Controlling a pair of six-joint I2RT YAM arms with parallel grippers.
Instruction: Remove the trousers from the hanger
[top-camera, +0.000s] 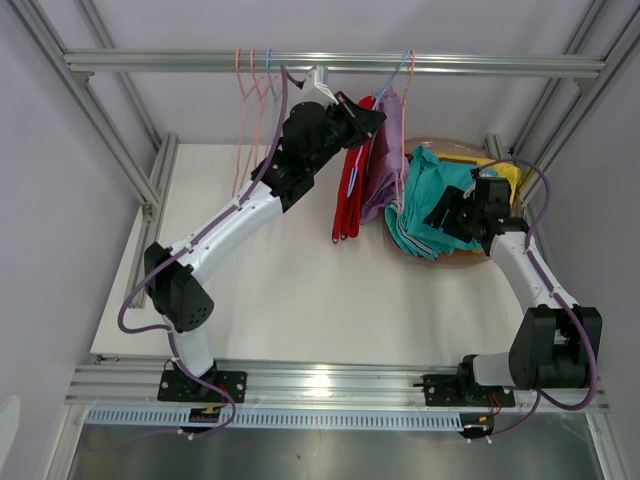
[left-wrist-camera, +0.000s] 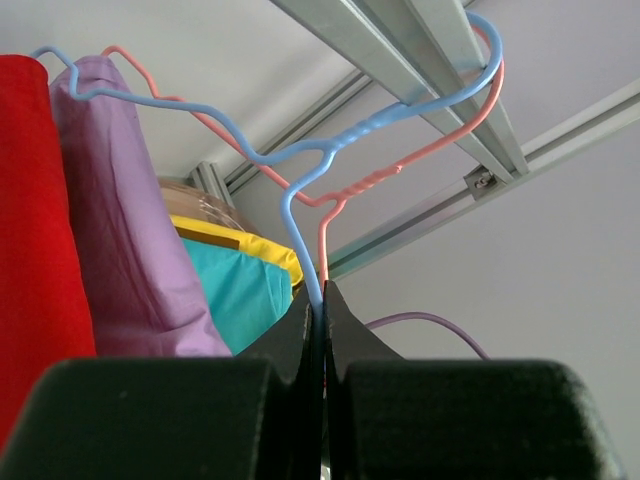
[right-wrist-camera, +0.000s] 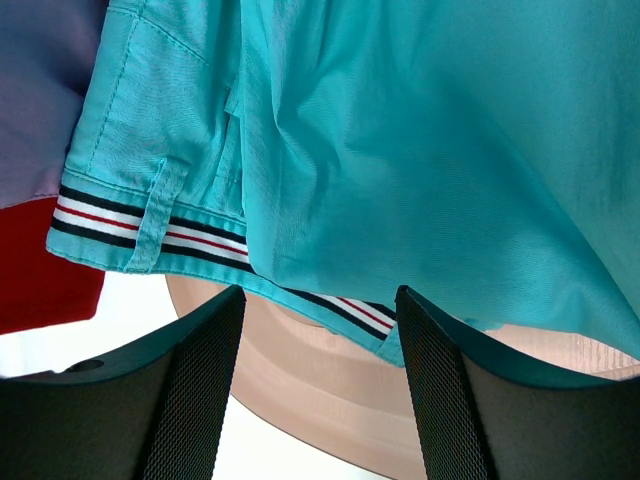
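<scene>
My left gripper is shut on one shoulder of a blue hanger (left-wrist-camera: 220, 120), whose hook is over the rail (top-camera: 170, 62). Red trousers (top-camera: 350, 205) hang from it, beside purple trousers (left-wrist-camera: 130, 230) on a pink hanger (left-wrist-camera: 390, 172). My right gripper is part open, fingers apart, above folded teal trousers (right-wrist-camera: 420, 170) in a round tan basket (right-wrist-camera: 290, 400); whether anything touches its fingers cannot be told.
Several empty pink and blue hangers (top-camera: 243, 120) hang left of the left arm. Yellow cloth (top-camera: 505, 178) lies at the basket's back. The white board (top-camera: 330, 300) is clear in front.
</scene>
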